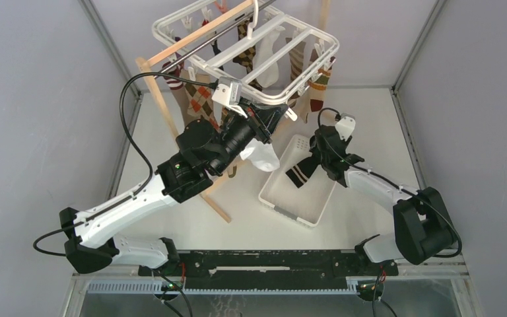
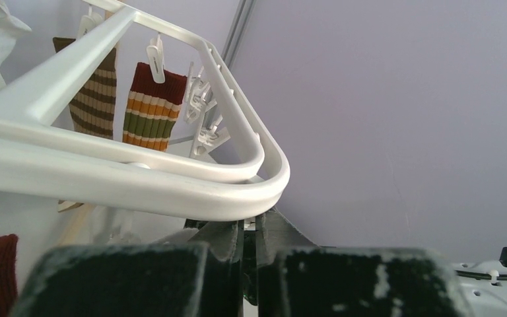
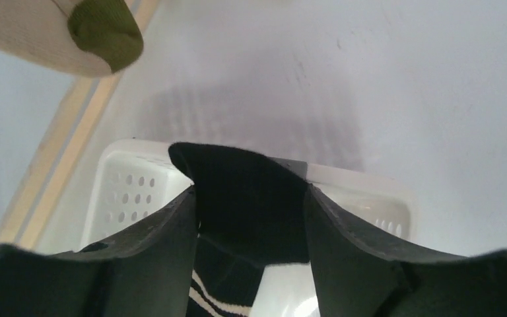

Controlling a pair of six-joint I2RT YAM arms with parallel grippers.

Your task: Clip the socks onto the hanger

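My left gripper [image 1: 269,117] is shut on the white hanger [image 2: 171,190] at its near corner. Socks hang clipped below the hanger, among them a striped sock [image 2: 150,112] and a brown striped one [image 2: 92,99]. My right gripper is over the white basket [image 1: 290,208], with a black sock [image 3: 237,185] with pale stripes between its fingers, partly lifted, its striped end lower in the basket. Whether those fingers grip it firmly is unclear.
The wooden stand [image 1: 214,208] stands left of the basket, with hanging socks over it. Bare table [image 1: 370,119] lies right of the basket; grey walls enclose both sides.
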